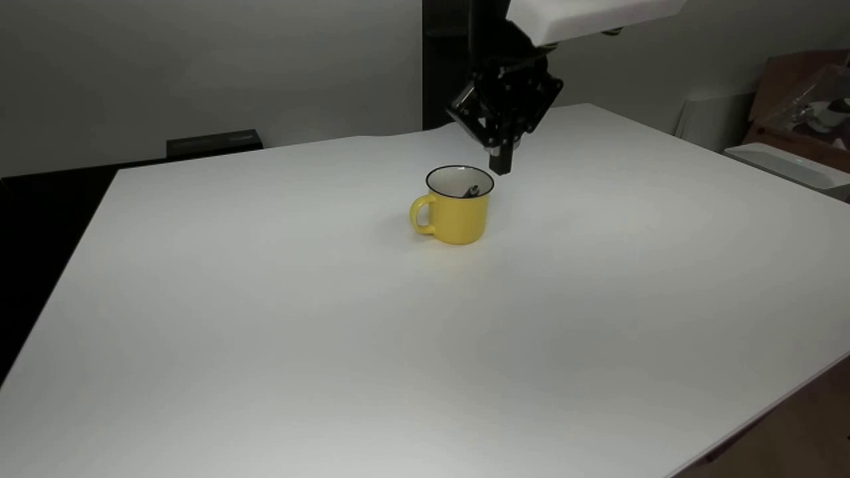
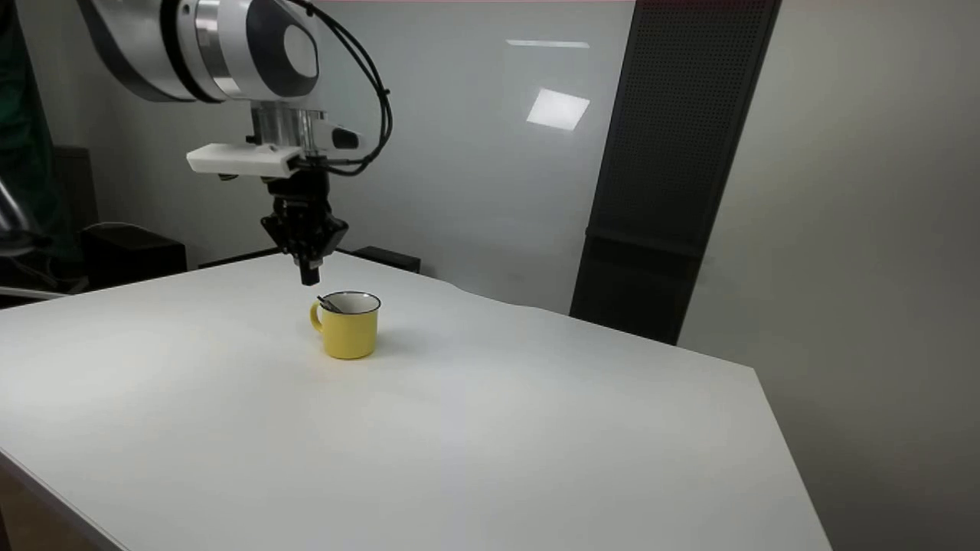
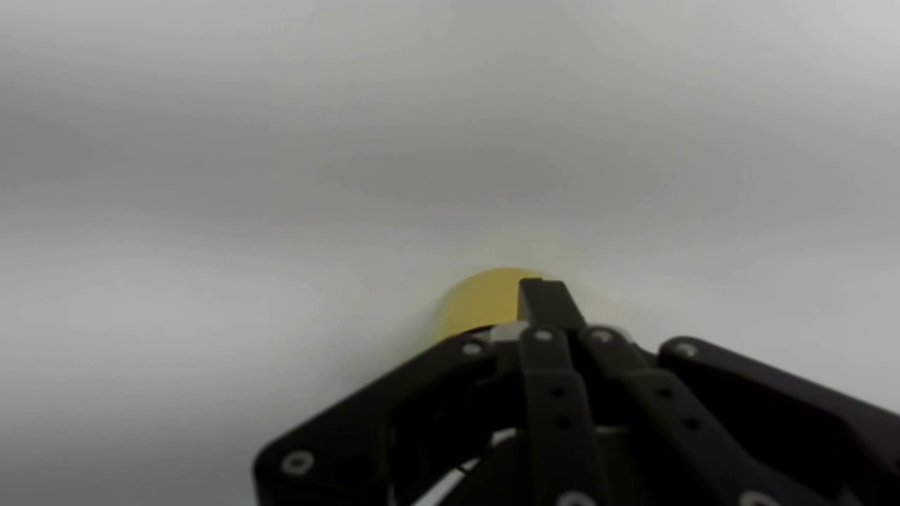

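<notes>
A yellow mug (image 1: pixel 459 216) with a dark rim stands upright on the white table. Inside it leans a small dark, thin object (image 1: pixel 471 191), its tip near the rim in the second exterior view (image 2: pixel 328 304); what it is I cannot tell. My gripper (image 1: pixel 500 163) hangs above and beside the mug, apart from it, fingers pressed together. In the second exterior view, the gripper (image 2: pixel 310 275) points down just above the rim on the handle side. From the wrist, part of the mug's yellow wall (image 3: pixel 485 303) shows beyond the shut fingertips (image 3: pixel 548 302); nothing shows between them.
Around the mug the white table (image 1: pixel 279 334) is bare. A flat black box (image 1: pixel 213 145) lies at the far edge. A white tray (image 1: pixel 789 168) and a brown box (image 1: pixel 797 103) stand beyond the table's right side.
</notes>
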